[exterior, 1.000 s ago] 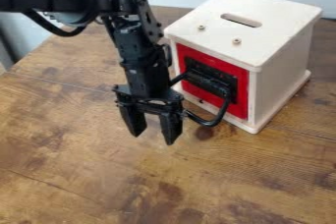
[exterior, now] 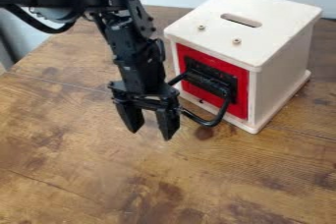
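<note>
A black robot arm reaches in from the upper left, its gripper (exterior: 149, 124) pointing down over the wooden table, in front and to the left of a light wooden box (exterior: 269, 31). The two fingers stand apart with nothing visible between them. The box has a slot and two small knobs on its top, and a red front panel (exterior: 230, 66) with a black fitting on it. A black tube or cable curves between that fitting and the area behind the gripper; exactly where it attaches is unclear.
The front and left of the wooden table (exterior: 118, 179) are clear. A pale wall stands behind the table.
The arm and gripper have shifted very slightly to the left since a second ago. The box looks unmoved.
</note>
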